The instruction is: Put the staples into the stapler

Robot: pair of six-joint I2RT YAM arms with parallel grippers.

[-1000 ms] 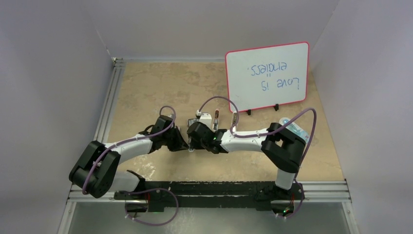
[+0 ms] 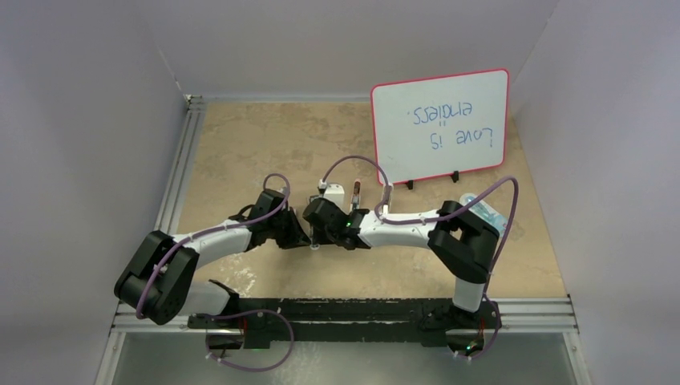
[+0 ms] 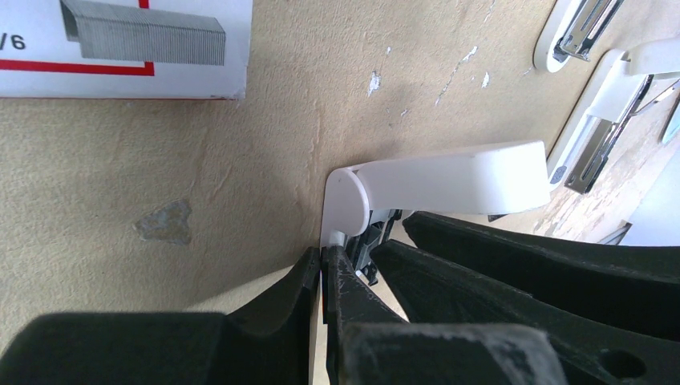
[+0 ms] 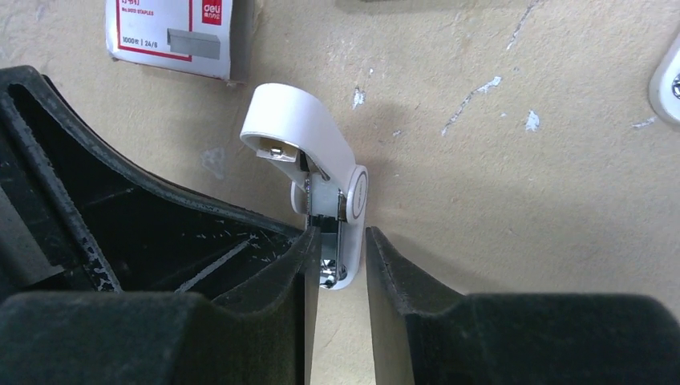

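A white stapler [image 3: 457, 180] stands in the middle of the left wrist view with its top arm swung up. In the right wrist view its metal channel [image 4: 329, 241] is exposed, with a dark stretch along it. My left gripper is at the stapler's lower end, its fingertips close together; what lies between them is hard to make out. Over the channel, my right gripper has its fingers apart, the stapler's base showing between them. A white and red staple box [image 4: 172, 44] lies beyond the stapler; staples are pictured on its face.
Other staplers [image 2: 355, 195] lie behind the right arm. A whiteboard [image 2: 439, 124] stands at the back right, and a light-blue item [image 2: 485, 211] rests at the right. Free table [image 2: 248, 144] spreads at the back left. Both grippers are crowded close together.
My right arm has shifted slightly, its wrist moving a little left and toward the back. The left arm stays practically where it was.
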